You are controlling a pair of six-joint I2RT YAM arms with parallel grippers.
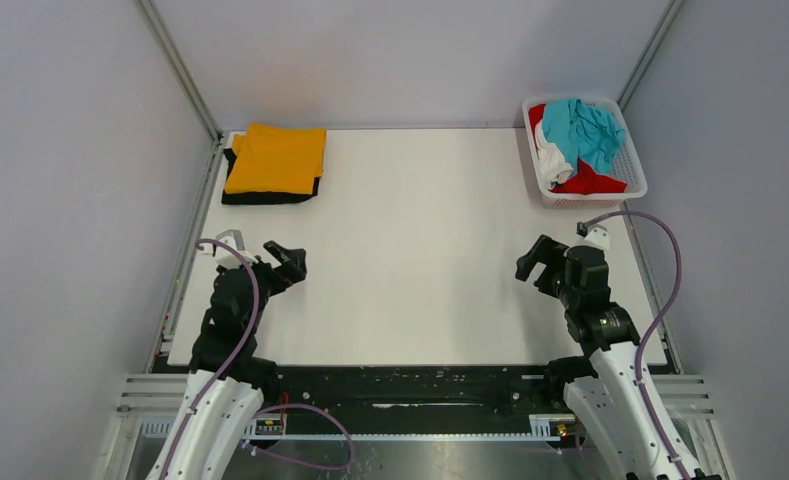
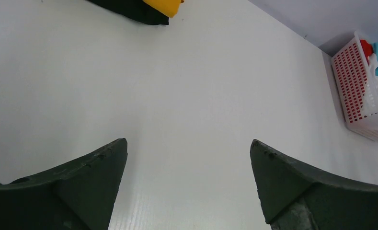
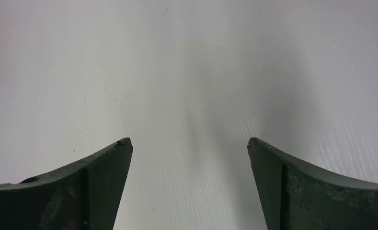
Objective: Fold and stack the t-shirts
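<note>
A folded stack of shirts [image 1: 275,160], orange on top of black, lies at the back left of the table; its corner [image 2: 160,7] shows in the left wrist view. A white basket [image 1: 590,198] at the back right holds loose teal [image 1: 580,130], red [image 1: 590,180] and white shirts. My left gripper [image 1: 286,262] is open over the front left of the table, fingertips apart with nothing between them. My right gripper [image 1: 535,265] is open over the front right, in front of and left of the basket, also empty.
The white table [image 1: 410,250] is bare across its middle. Walls close it in at the back and both sides; a dark edge runs along the front. Purple cables [image 1: 675,260] loop over both arms.
</note>
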